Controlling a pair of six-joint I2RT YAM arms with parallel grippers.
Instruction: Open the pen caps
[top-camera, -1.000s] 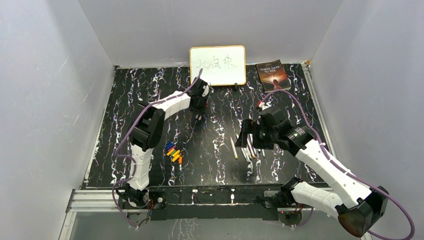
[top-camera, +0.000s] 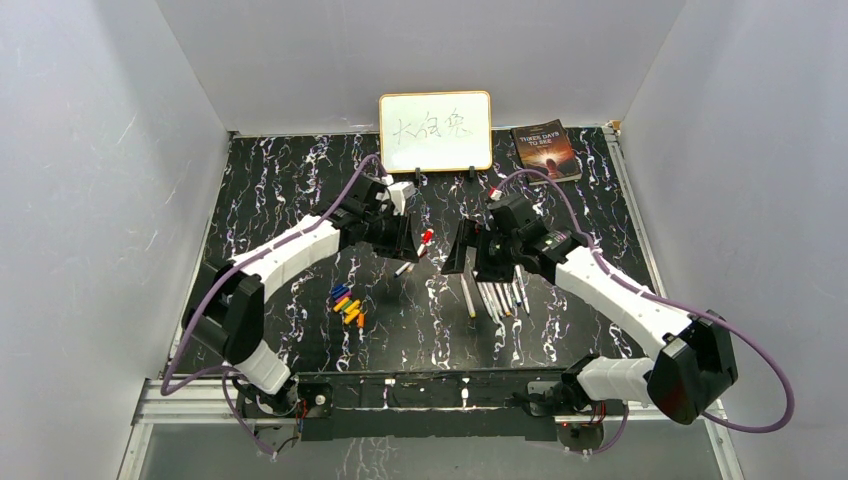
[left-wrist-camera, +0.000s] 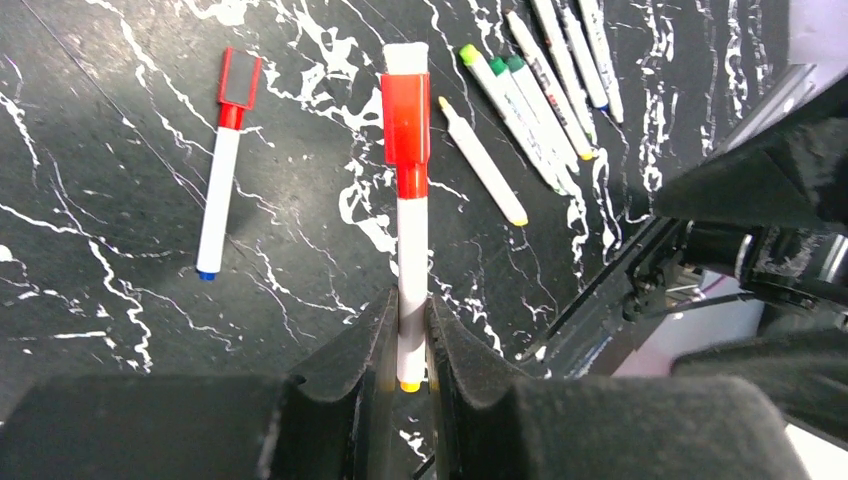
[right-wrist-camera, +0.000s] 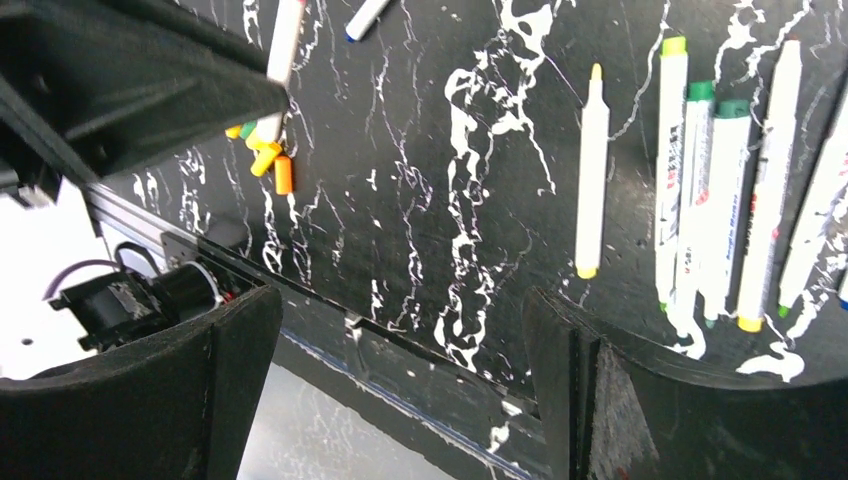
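A red-capped white marker (left-wrist-camera: 411, 270) is held upright-pointing in my left gripper (top-camera: 405, 250), shut on its lower barrel, as the left wrist view (left-wrist-camera: 410, 330) shows. Another red-capped marker (left-wrist-camera: 219, 200) lies on the table. My right gripper (top-camera: 462, 245) hangs just right of the held marker, fingers apart with nothing between them. Uncapped white markers (right-wrist-camera: 592, 180) lie in a row at the right, below the right gripper.
Loose coloured caps (top-camera: 350, 310) lie in a group at front left. A whiteboard (top-camera: 435, 140) and a book (top-camera: 545, 150) stand at the back. The front centre of the table (top-camera: 410, 340) is clear.
My left gripper has lifted a marker and moved toward the front and centre. My right gripper has moved left and back, toward the held marker.
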